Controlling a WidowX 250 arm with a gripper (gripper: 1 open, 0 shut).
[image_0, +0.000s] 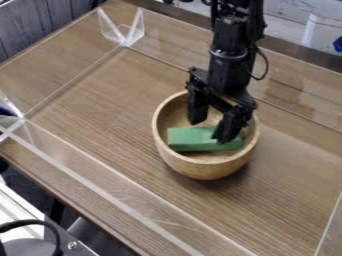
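A round wooden bowl (203, 166) stands on the wooden table, right of centre. A green block (198, 142) lies inside it on the bottom. My black gripper (214, 120) reaches down into the bowl over the block, with its fingers open. Its fingers partly hide the back of the bowl and the block; whether they touch the block I cannot tell.
The wooden table (94, 100) is clear to the left and right of the bowl. Clear plastic corner pieces and tape run along the edges. A white item and a black cable lie off the table at the lower left.
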